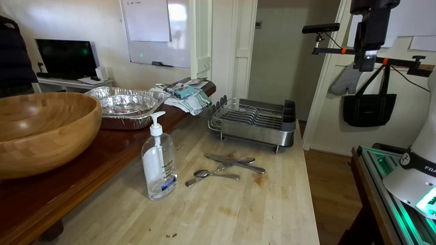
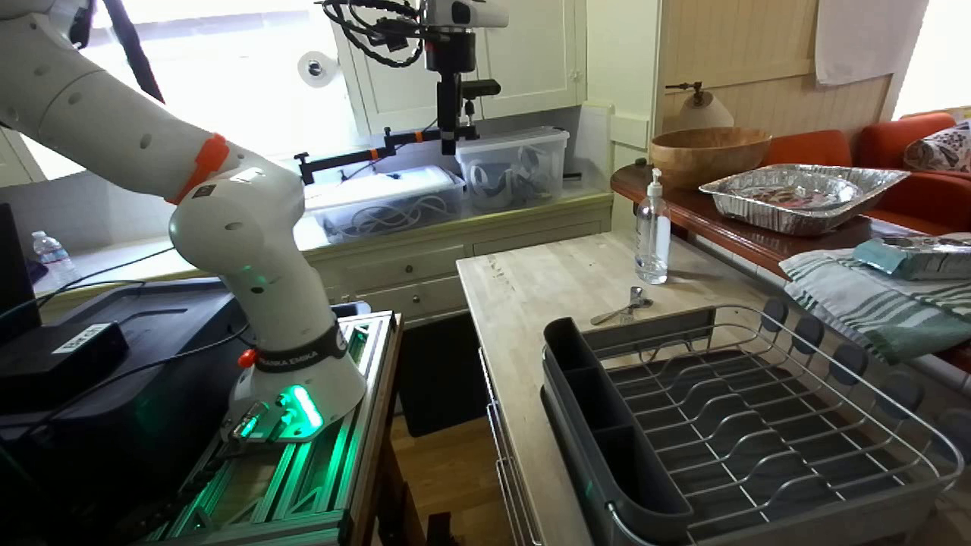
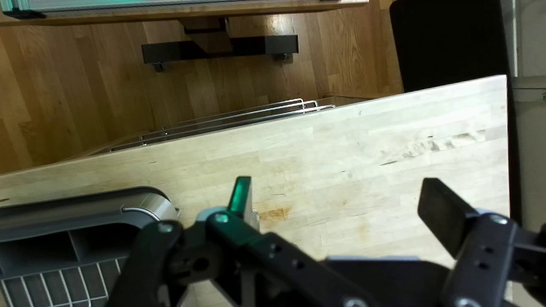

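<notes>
Above the counter, my gripper is open in the wrist view, its fingers (image 3: 441,212) wide apart and only bare wood visible below the gap. In exterior view 1 it hangs high at the upper right (image 1: 364,61), well away from the counter. Several pieces of metal cutlery (image 1: 235,162) lie crossed in a loose pile mid-counter, among them a spoon (image 1: 202,173). Behind them stands a dish rack (image 1: 251,131) with a dark cutlery holder (image 2: 628,446) along one side; its visible compartments look empty. My gripper's body hides most of the cutlery in the wrist view.
A clear pump bottle (image 1: 160,167) stands upright left of the cutlery. A wooden bowl (image 1: 49,130), foil trays (image 1: 157,107) and striped towels (image 1: 194,102) rest on the raised red-brown ledge. The counter's near part is clear. A floor gap separates counter and robot base.
</notes>
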